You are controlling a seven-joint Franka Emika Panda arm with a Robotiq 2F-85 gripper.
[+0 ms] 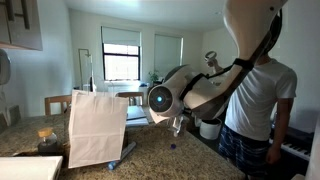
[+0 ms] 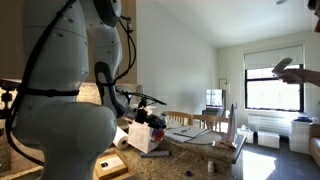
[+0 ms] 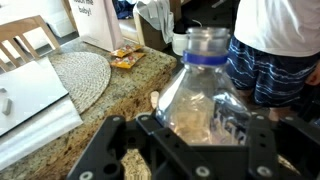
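A clear bottle (image 3: 205, 95) with an open, uncapped neck and a blue ring round it fills the middle of the wrist view, neck upward. Its lower part is between the dark fingers of my gripper, which is shut on it. In exterior view 1 my gripper (image 1: 179, 124) is above the speckled counter (image 1: 190, 163), and the bottle shows only faintly there. From exterior view 2 the gripper (image 2: 152, 121) appears in front of the white bag, and the bottle cannot be made out clearly.
A white paper bag (image 1: 97, 128) stands left of the gripper, with a brown jar (image 1: 48, 142) farther left. A small dark blue item (image 1: 172, 146) lies on the counter below. Behind, on the right, stands a person (image 1: 262, 100). The front of the counter holds a white board at the left and a long, blue-ended item by the foot of the bag.
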